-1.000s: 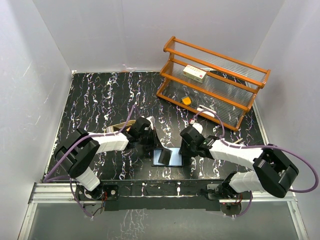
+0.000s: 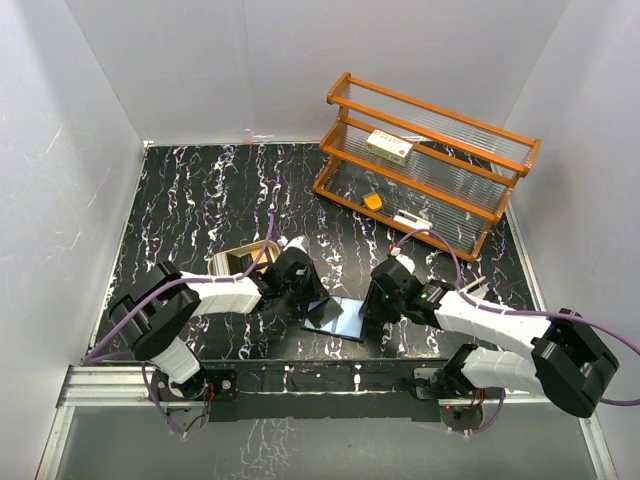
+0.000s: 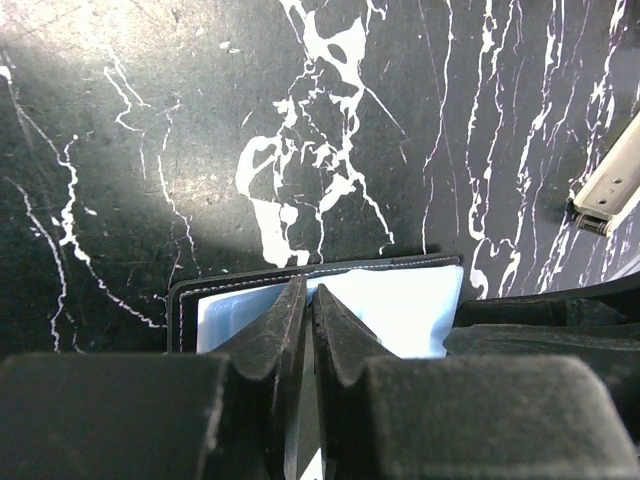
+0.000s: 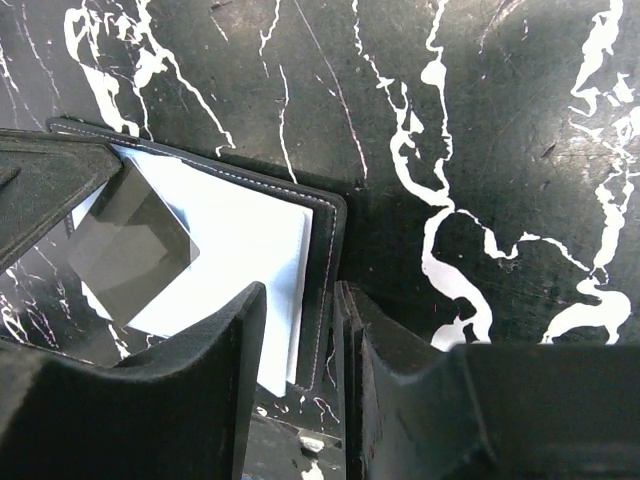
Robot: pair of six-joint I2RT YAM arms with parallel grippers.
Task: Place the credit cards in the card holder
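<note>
The open card holder (image 2: 349,319), black with stitched edges and pale blue-white sleeves, lies on the marble surface at front centre. In the right wrist view a dark card (image 4: 135,250) lies diagonally on the white sleeve (image 4: 250,250). My left gripper is over the holder's edge, fingertips close together; whether anything thin is between them cannot be seen. My right gripper is at the holder's stitched side edge, fingertips apart and part open, with no held object visible between them.
A wooden rack (image 2: 430,174) with a small box (image 2: 388,147) stands at back right. A tray (image 2: 232,263) lies behind the left arm. The back left surface is clear.
The dark card has turned further diagonal on the holder. Both arms have shifted slightly, the right one toward the front and right.
</note>
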